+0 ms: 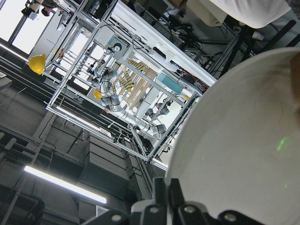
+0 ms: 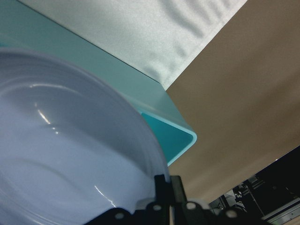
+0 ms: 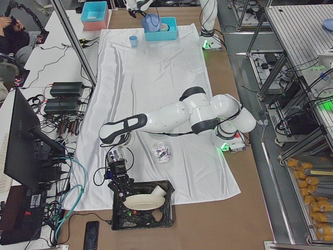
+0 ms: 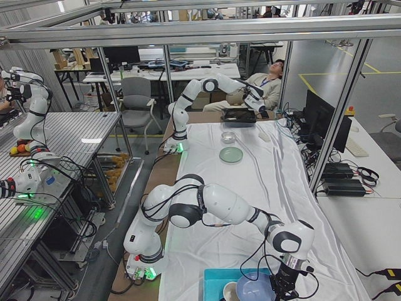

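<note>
In the camera left view my left gripper (image 3: 124,188) is over the black lined bin (image 3: 143,223), shut on the rim of a cream plate (image 3: 145,202), which is tilted; the left wrist view shows its pale face. My right gripper is shut on the rim of a blue bowl (image 2: 70,145), held at the turquoise bin (image 3: 161,36) at the other end of the table. A pale cup (image 4: 230,292) is in that bin.
A white cloth (image 3: 156,67) covers most of the table. On it are a green plate (image 4: 230,155), a shiny clear item (image 3: 161,152) and a small blue cup (image 3: 133,40). The middle is largely clear.
</note>
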